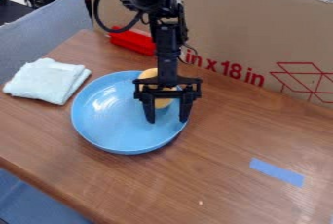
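My gripper (166, 106) is low over a blue plate (111, 126) in the middle-left of the table, its fingers reaching down inside the plate's right part. Behind the gripper sits a yellow rounded object (151, 77), partly hidden by it. I cannot tell whether the fingers hold anything.
A folded pale cloth (45, 80) lies left of the plate. A red object (134, 41) is at the back, before a cardboard wall (247, 43). A blue tape strip (276, 172) is at the front right. The table's right part is clear.
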